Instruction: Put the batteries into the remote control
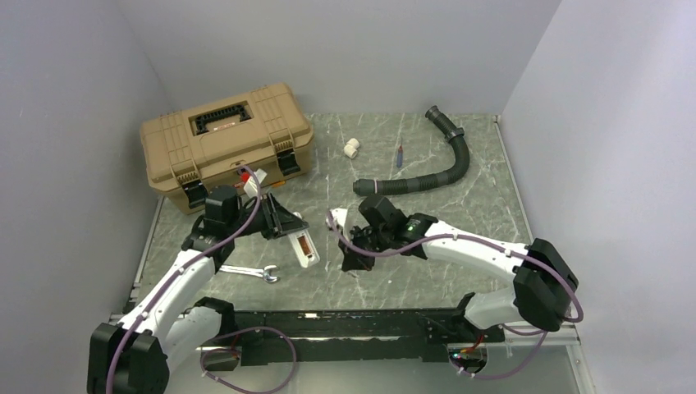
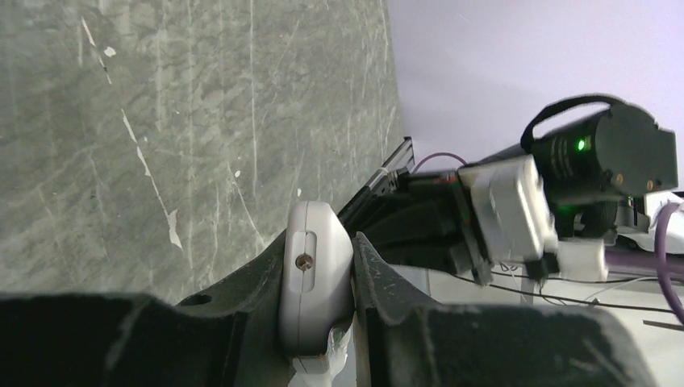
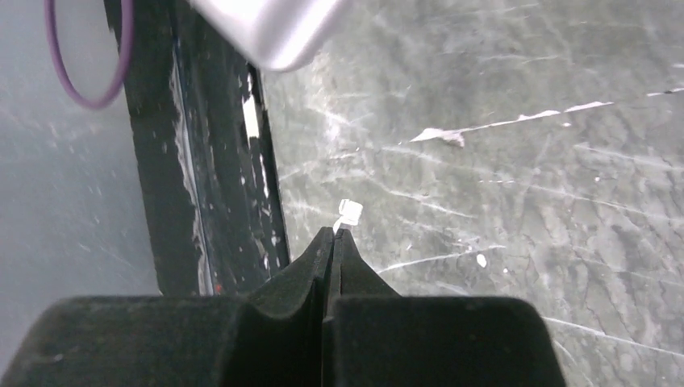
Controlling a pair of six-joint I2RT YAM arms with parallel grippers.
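Note:
The white remote (image 1: 304, 249) hangs in my left gripper (image 1: 287, 226), which is shut on it; its long opening shows brown in the top view. In the left wrist view the remote (image 2: 314, 282) stands up between the fingers. My right gripper (image 1: 354, 261) is just right of the remote, pointing down, shut on a small, thin white piece that shows at its fingertips in the right wrist view. I cannot make out any batteries.
A tan toolbox (image 1: 226, 139) fills the back left. Small white fittings (image 1: 351, 148), a screwdriver (image 1: 400, 157) and a black hose (image 1: 414, 181) lie at the back; a wrench lies at front left. The centre-right table is clear.

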